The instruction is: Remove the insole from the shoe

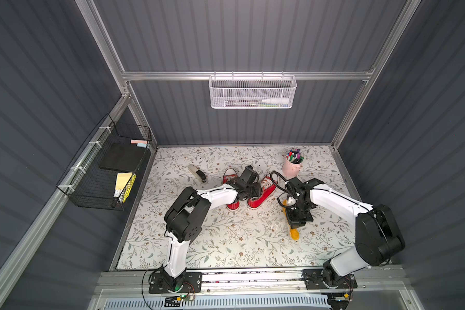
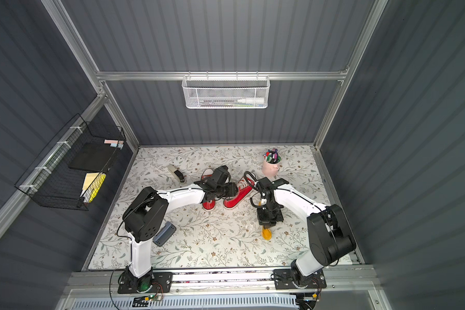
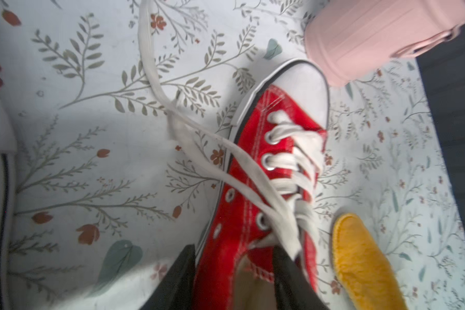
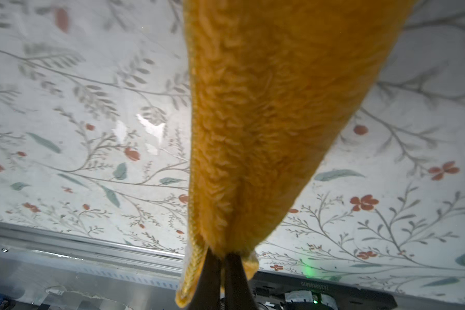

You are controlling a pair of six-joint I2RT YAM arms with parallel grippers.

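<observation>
Two red canvas shoes with white laces lie mid-table. My left gripper is over the heel opening of the right-hand shoe (image 3: 268, 180), fingers apart at its blurred rim; whether they touch it I cannot tell. The left-hand shoe (image 1: 233, 205) is mostly behind my left arm in the top left view. The yellow fuzzy insole (image 4: 279, 103) is outside the shoe, to its right. My right gripper is shut on the insole, pinched near one end, over the near right part of the table.
A pink cup of markers (image 1: 292, 169) stands behind the right-hand shoe. A brush-like item (image 1: 197, 171) lies at back left, a grey-blue object (image 2: 164, 233) at near left. A black wire basket (image 1: 87, 196) hangs on the left wall. The front middle is clear.
</observation>
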